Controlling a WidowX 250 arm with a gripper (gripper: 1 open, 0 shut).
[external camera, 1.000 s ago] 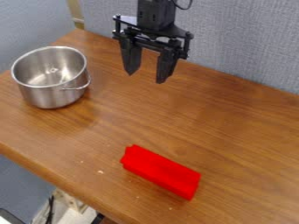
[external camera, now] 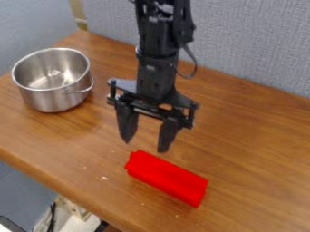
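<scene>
My black gripper (external camera: 147, 125) hangs over the middle of the wooden table, its two fingers spread apart with nothing visible between them. Just below and in front of it lies a red block (external camera: 168, 178), long and angled toward the lower right. A steel pot (external camera: 51, 82) stands at the left, apart from the gripper.
The table (external camera: 255, 145) is clear on the right and at the front left. A pale wall runs behind it at the back right. The table's edge and some cables show at the lower left.
My gripper has come forward from the back of the table, down the view toward the red block. The block and the pot have not moved.
</scene>
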